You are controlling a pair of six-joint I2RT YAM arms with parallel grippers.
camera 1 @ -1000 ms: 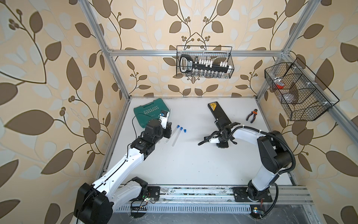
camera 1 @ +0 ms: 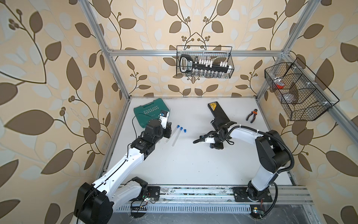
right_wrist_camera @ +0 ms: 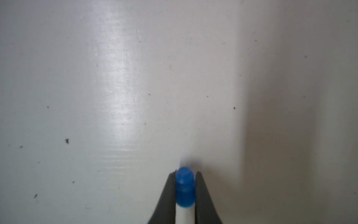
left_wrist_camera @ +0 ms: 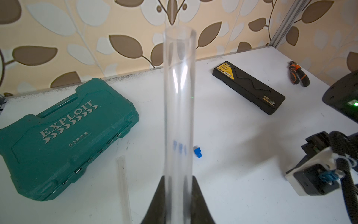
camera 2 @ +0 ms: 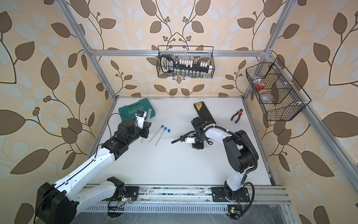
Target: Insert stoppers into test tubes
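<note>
In the left wrist view a clear test tube (left_wrist_camera: pixel 179 112) stands upright with its open mouth at the top, and my left gripper is shut on its lower part. My right gripper is shut on a blue stopper (right_wrist_camera: pixel 185 194), held over the white table. Two tubes capped in blue, the nearer one a test tube (camera 2: pixel 160 137), lie right of the left gripper in the top right view. Close by sits a loose blue stopper (camera 2: pixel 169 130). An uncapped tube (left_wrist_camera: pixel 125 190) lies on the table in the left wrist view.
A green case (left_wrist_camera: pixel 74 138) lies at the back left. At the back right are a black box (left_wrist_camera: pixel 249 87) and pliers (left_wrist_camera: pixel 298 74). Wire baskets (camera 1: pixel 204 62) hang above the table. The table's front middle (camera 1: pixel 194 164) is clear.
My right arm has shifted a little to the left and toward the front of the table. The left arm has stayed still.
</note>
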